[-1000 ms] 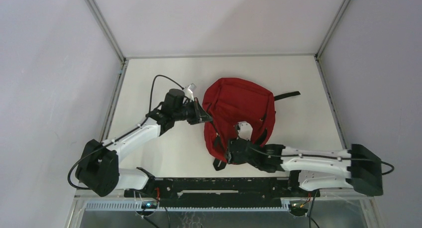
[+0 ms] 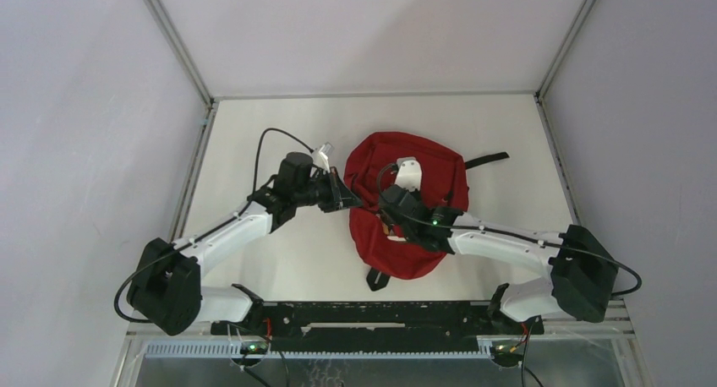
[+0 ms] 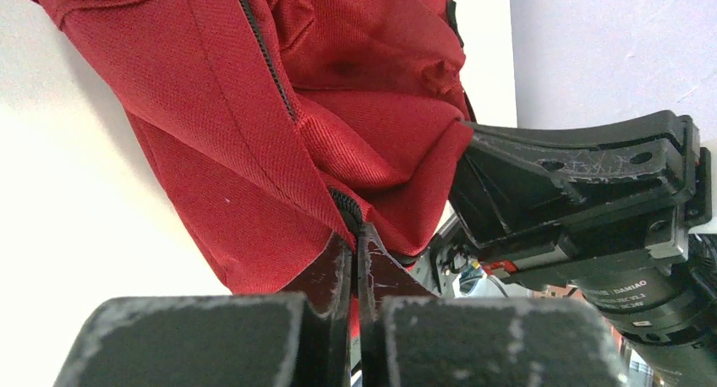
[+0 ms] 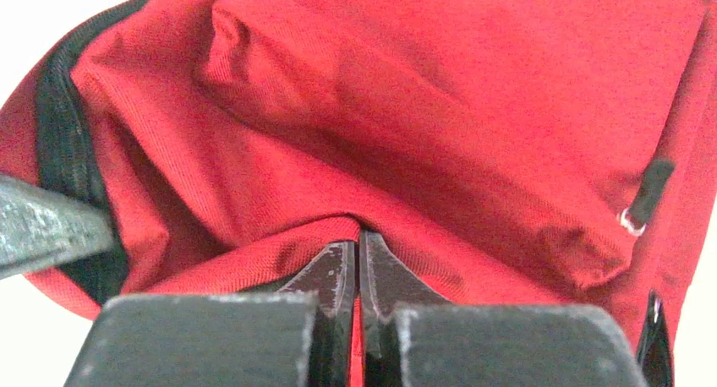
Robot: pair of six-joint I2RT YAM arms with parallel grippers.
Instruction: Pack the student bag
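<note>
The red bag (image 2: 385,163) lies on the white table with its black zipper (image 3: 262,49) in sight. At the bag's left edge my left gripper is shut on a bit of the black zipper edging. My right gripper is shut on a thin fold of red cloth, pulled up into a peak at its fingertips. From the side, the left wrist view shows the right gripper at that raised cloth. Beneath the right arm, small pale and orange bits (image 2: 391,233) show at the bag's opening, too small to name.
One black strap (image 2: 486,160) sticks out at the bag's right, another (image 2: 377,279) at its front. Bare table (image 2: 287,260) lies left of the bag. The two grippers are close together over it.
My right gripper has moved away from the front edge toward the bag's middle, drawing red cloth with it. The bag's front part now gapes. The left arm has hardly moved.
</note>
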